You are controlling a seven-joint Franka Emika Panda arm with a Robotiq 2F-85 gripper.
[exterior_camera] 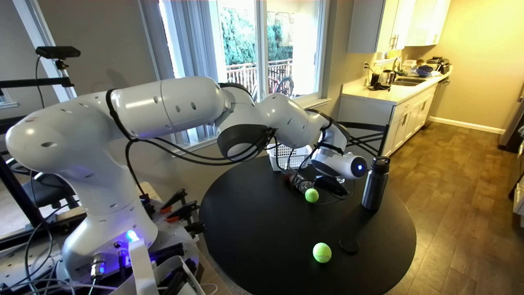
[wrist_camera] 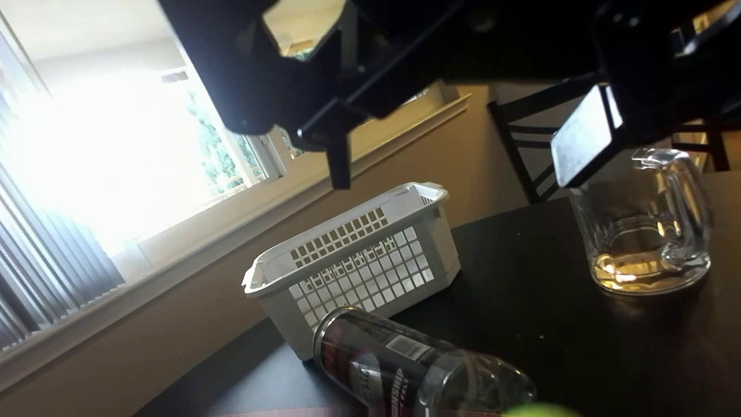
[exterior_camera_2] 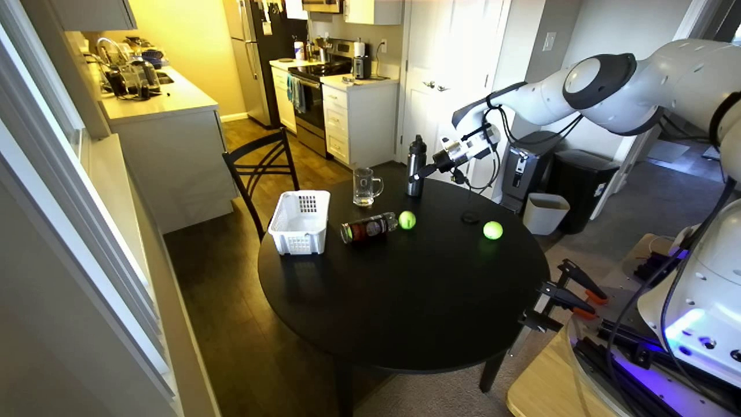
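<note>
My gripper stands open, its two fingers well apart in the wrist view and nothing between them. It hangs above the table, up and to the right of a green tennis ball [exterior_camera: 312, 195] in exterior view 1. That ball is close by one end of a clear tube [exterior_camera_2: 369, 227] with a dark label, lying on its side; only the ball's top edge shows in the wrist view. A second tennis ball [exterior_camera: 322, 252] rests nearer the table's front, beside a dark round lid [exterior_camera: 349, 245]. A white basket [wrist_camera: 361, 260] stands behind the tube.
A glass mug [wrist_camera: 642, 229] stands upright on the table's far side. The dark bottle [exterior_camera: 376, 184] is upright near the table's edge, and my gripper overlaps it in exterior view 2. Much of the black table [exterior_camera_2: 417, 306] is bare.
</note>
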